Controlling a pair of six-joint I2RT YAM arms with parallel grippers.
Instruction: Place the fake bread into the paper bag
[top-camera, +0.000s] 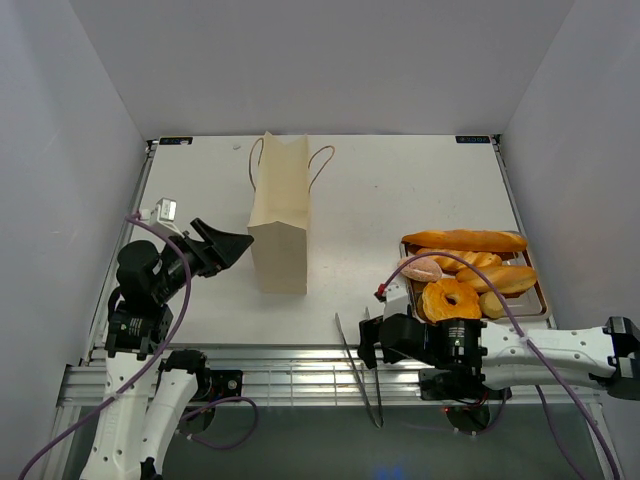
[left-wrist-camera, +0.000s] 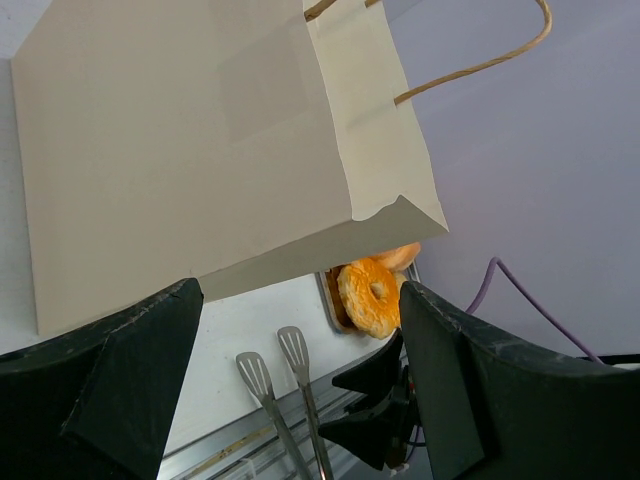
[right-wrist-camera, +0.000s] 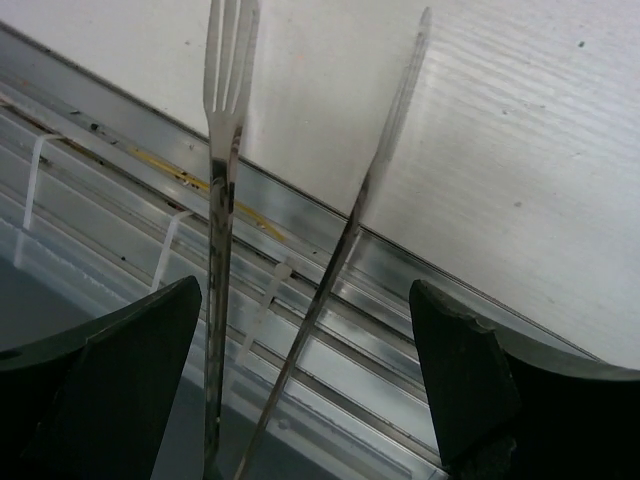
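Observation:
The tan paper bag (top-camera: 280, 250) stands upright left of centre, its mouth open and its looped handles up. Several fake breads, among them a long baguette (top-camera: 470, 240) and an orange ring (top-camera: 452, 298), lie in a tray (top-camera: 543, 300) at the right. Metal tongs (top-camera: 357, 365), legs spread, lie across the table's front edge. My right gripper (top-camera: 366, 342) is open over the tongs; in the right wrist view both legs (right-wrist-camera: 338, 255) show in the gap between its fingers. Beside the bag, my left gripper (top-camera: 226, 240) stands open and empty.
Metal rails (top-camera: 290, 375) run along the front edge. Grey walls (top-camera: 320, 70) close in the back and sides. The white table (top-camera: 410, 185) is clear behind the breads and between bag and tray. Purple cables (top-camera: 480, 260) loop from both arms.

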